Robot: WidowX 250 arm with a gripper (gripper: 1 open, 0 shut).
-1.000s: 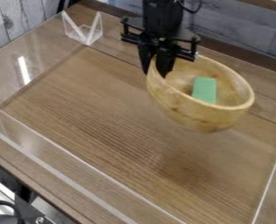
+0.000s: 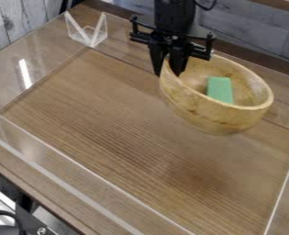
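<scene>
A large tan wooden bowl [image 2: 214, 115] is held up in the upper right, tilted so its inside faces the camera. A green block [image 2: 219, 89] lies inside it. My black gripper [image 2: 169, 57] is shut on the bowl's upper left rim. Its fingertips are partly hidden at the rim.
The wooden table [image 2: 97, 147] is mostly clear in the middle and front. A clear plastic object [image 2: 89, 27] stands at the back left. Black cables or parts [image 2: 5, 225] show at the lower left corner.
Over the last second the bowl and gripper shifted slightly right in the view. The green block stayed inside the bowl.
</scene>
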